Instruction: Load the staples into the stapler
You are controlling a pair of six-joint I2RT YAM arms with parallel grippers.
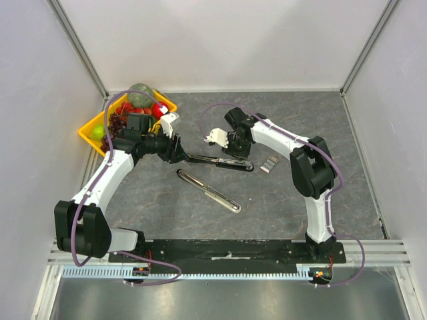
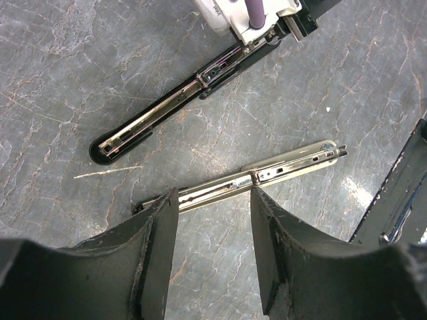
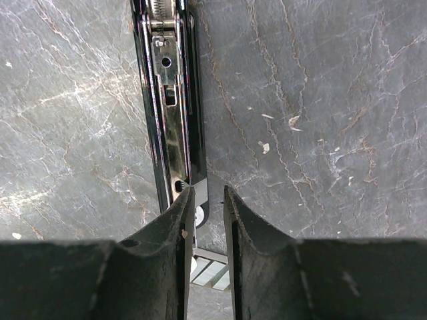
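A black stapler [image 1: 207, 159] lies opened out across the middle, its metal channel showing in the right wrist view [image 3: 175, 133]. A second, cream-based stapler [image 1: 209, 190] lies opened nearer the front, also under the left wrist view [image 2: 293, 167]. My right gripper [image 1: 237, 152] hangs over the black stapler's right end; its fingertips [image 3: 208, 193] are a little apart, nothing visible between them. My left gripper [image 1: 175, 152] stands open near the black stapler's left end, nothing between its fingers. Strips of staples [image 1: 269, 163] lie right of the black stapler, partly behind my right fingers in that wrist view.
A yellow crate [image 1: 93, 122] of fruit and vegetables fills the back left, behind my left arm. The table [image 1: 313, 220] is otherwise clear at the front right and at the back. White walls enclose the sides and back.
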